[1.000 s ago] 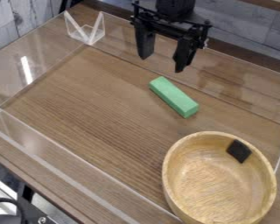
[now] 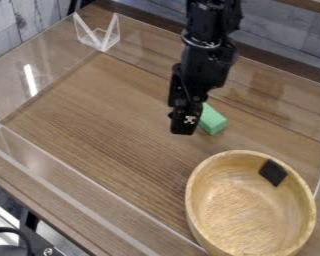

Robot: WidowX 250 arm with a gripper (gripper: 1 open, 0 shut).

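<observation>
My black gripper [image 2: 187, 114] hangs open over the middle of the wooden table, fingers pointing down, just left of a green block [image 2: 211, 120] that lies partly hidden behind it. A cream round bowl [image 2: 199, 216] sits at the lower right, with a small black block [image 2: 272, 172] at its upper right inside edge.
A clear plastic object [image 2: 99, 30] stands at the back left. The left and middle of the table [image 2: 83, 130] are otherwise clear. A dark cable [image 2: 16, 240] shows at the lower left corner.
My gripper has come down and toward the viewer from the back of the table, beside the green block, now covering part of it.
</observation>
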